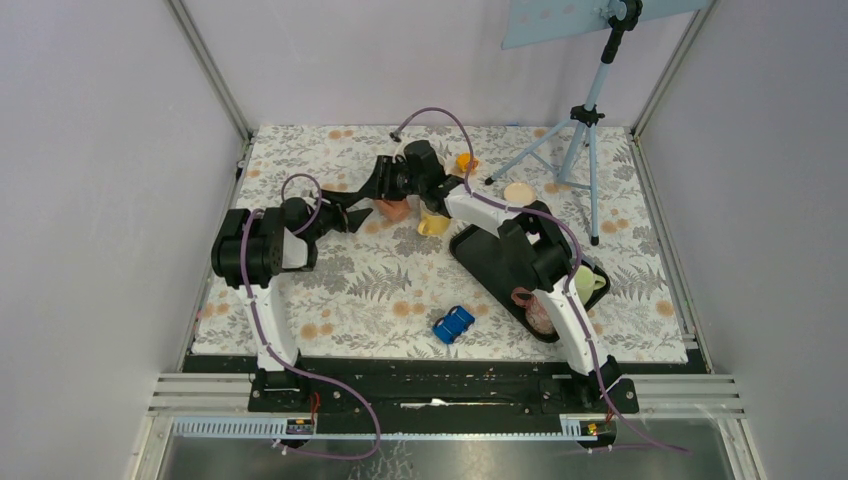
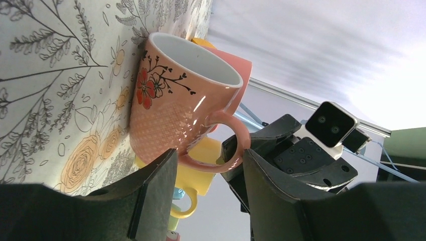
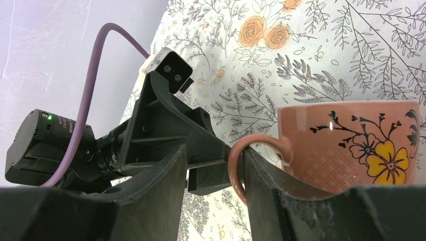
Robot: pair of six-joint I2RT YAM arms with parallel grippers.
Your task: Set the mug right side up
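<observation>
A pink flowered mug [image 1: 393, 208] lies between both grippers, its white opening seen in the left wrist view [image 2: 181, 100]. My left gripper is open, its fingertips either side of the mug's handle. My right gripper is part open at the handle [image 3: 258, 138], which runs down by its right-hand finger; whether it grips is unclear. In the top view both grippers meet over the mug.
A yellow mug [image 1: 433, 225] stands just right of the pink one. A black tray [image 1: 482, 268] with mugs is at right, a blue toy car [image 1: 453, 323] at the front, a tripod [image 1: 590, 120] at back right.
</observation>
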